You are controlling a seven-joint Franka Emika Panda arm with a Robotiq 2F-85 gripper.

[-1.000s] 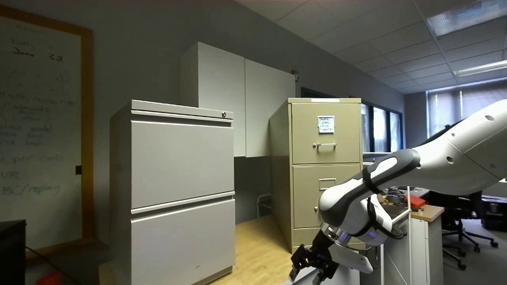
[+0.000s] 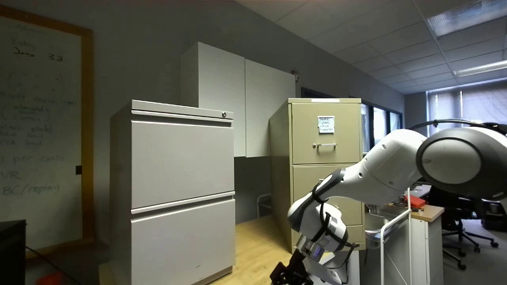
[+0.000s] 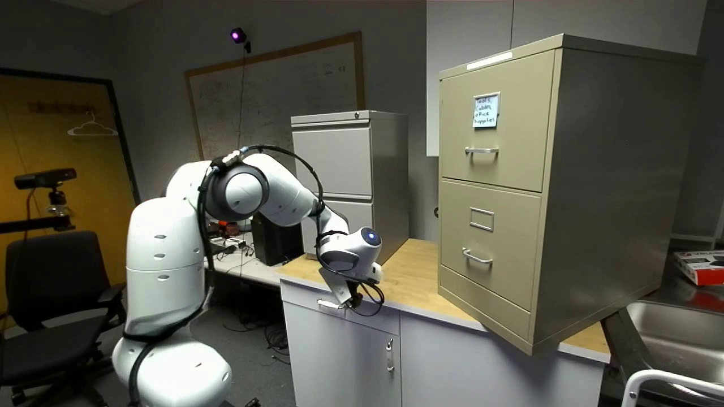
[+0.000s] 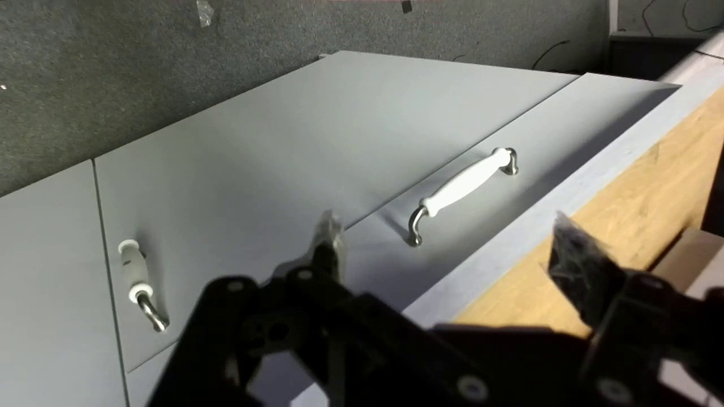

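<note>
My gripper is open in the wrist view, its two dark fingers wide apart with nothing between them. Beyond them is a drawer handle (image 4: 465, 183), a white grip on metal ends fixed to the grey drawer front under the wooden counter (image 4: 611, 210). A second white handle (image 4: 138, 278) sits on the cabinet door to the left. In exterior view 1 the gripper (image 2: 290, 278) is low at the bottom edge, its tips partly cut off. Exterior view 2 shows the wrist in front of the drawer, largely hiding the gripper; part of the drawer handle (image 3: 330, 304) shows beside it.
On the counter stand a beige filing cabinet (image 3: 492, 180) and a grey one (image 2: 183, 164), with bare wood (image 2: 254, 237) between them. A white rail (image 2: 394, 221) runs at the right in exterior view 1. Carpeted floor (image 4: 136, 74) lies beyond the cabinet base.
In exterior view 1 the gripper and wrist have moved left and down. The forearm has swung left, and the rounded elbow joint now shows at the right.
</note>
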